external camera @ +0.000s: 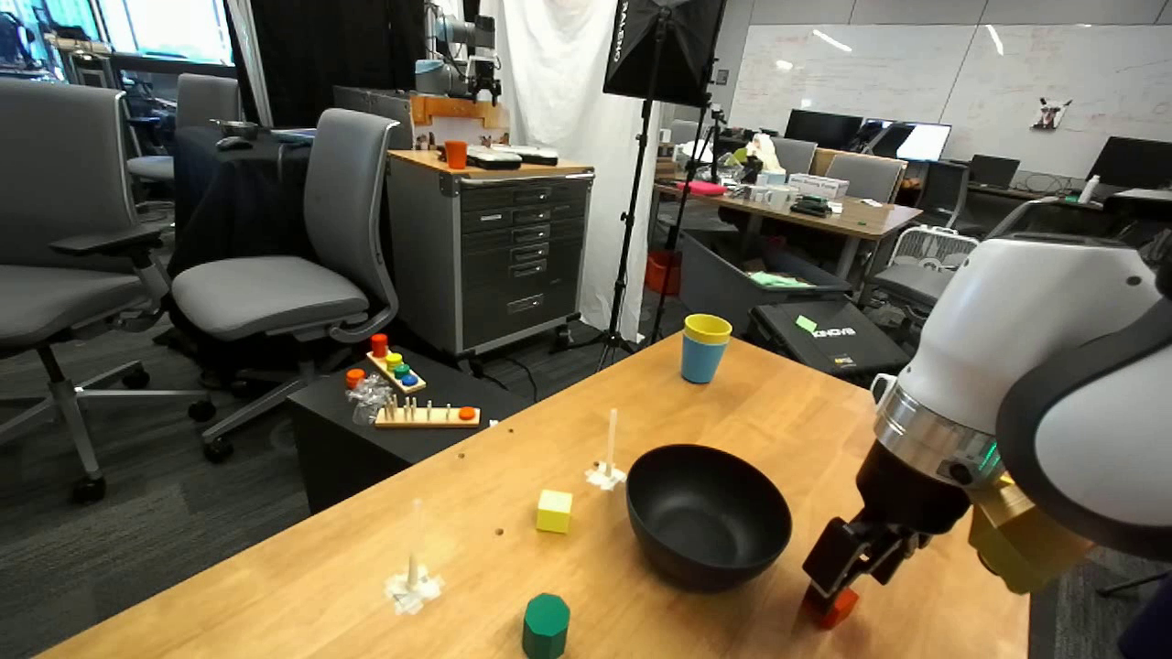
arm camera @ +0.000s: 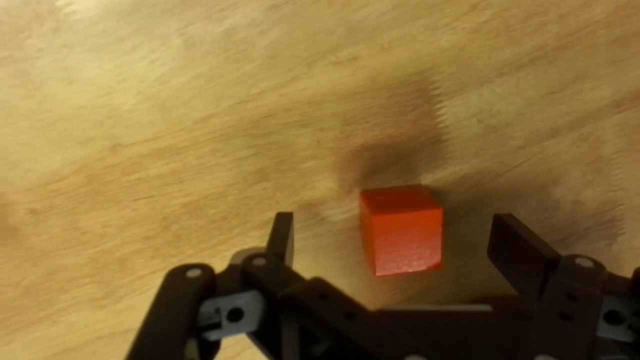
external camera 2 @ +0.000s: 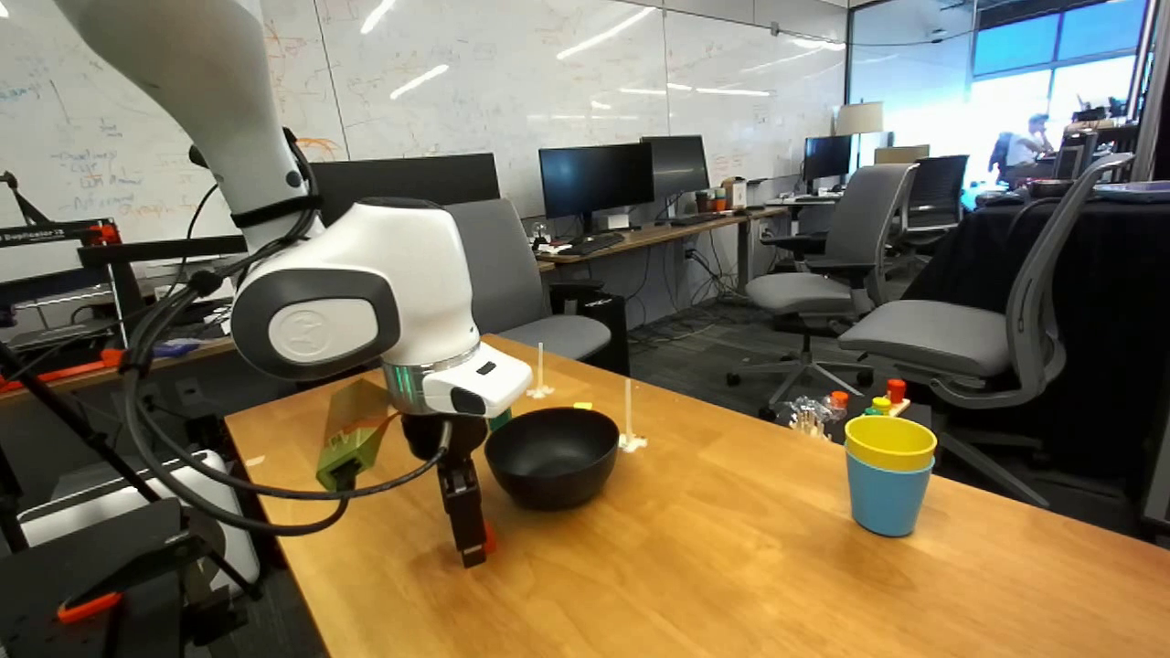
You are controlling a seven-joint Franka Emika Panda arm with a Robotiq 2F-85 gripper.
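Note:
A red cube (arm camera: 405, 240) rests on the wooden table between the spread fingers of my gripper in the wrist view. A gap of bare table shows on either side of it, wider on the left. Exterior view 1 has the gripper (external camera: 848, 571) low over the red cube (external camera: 837, 608), hiding much of it. From exterior view 2, only a sliver of red cube (external camera 2: 490, 538) shows behind the gripper's dark finger (external camera 2: 467, 521). The black bowl (external camera: 709, 516) stands empty just beside the gripper.
A yellow cube (external camera: 555, 511) and a green prism (external camera: 546, 626) lie beyond the bowl. Two thin upright pegs (external camera: 612, 441) are taped to the table. Stacked yellow and blue cups (external camera: 704, 350) stand at the table's far end; clear wood lies between them and the bowl.

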